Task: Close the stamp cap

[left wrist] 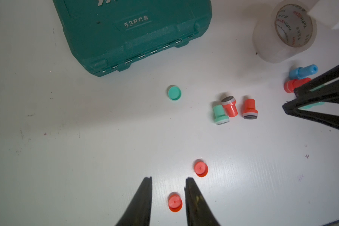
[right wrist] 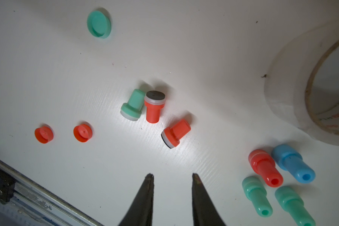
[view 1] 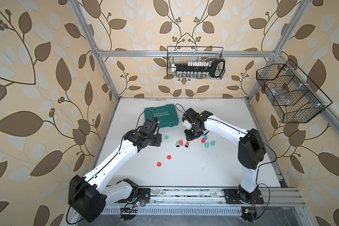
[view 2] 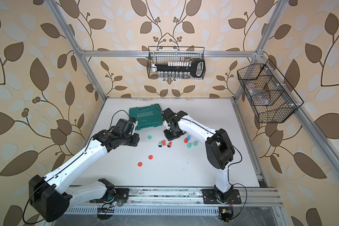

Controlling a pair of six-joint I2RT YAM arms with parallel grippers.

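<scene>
Three uncapped stamps lie on their sides mid-table: a green stamp (right wrist: 133,104) touching a red stamp (right wrist: 153,109), with a second red stamp (right wrist: 175,133) close by. Two red caps, one (left wrist: 201,168) nearer the stamps and another (left wrist: 175,202) nearer the front, sit apart from them. Farther back lies a green cap (left wrist: 174,93). My left gripper hovers above the table's left part, fingers apart and empty. My right gripper hangs above the table, right of the loose stamps, fingers parted with nothing between them.
Capped stamps, including a blue one (right wrist: 293,162) and a red one (right wrist: 265,167), lie to the right. A tape roll (left wrist: 284,32) and green toolbox (left wrist: 135,30) stand at the back. The front of the table is mostly bare.
</scene>
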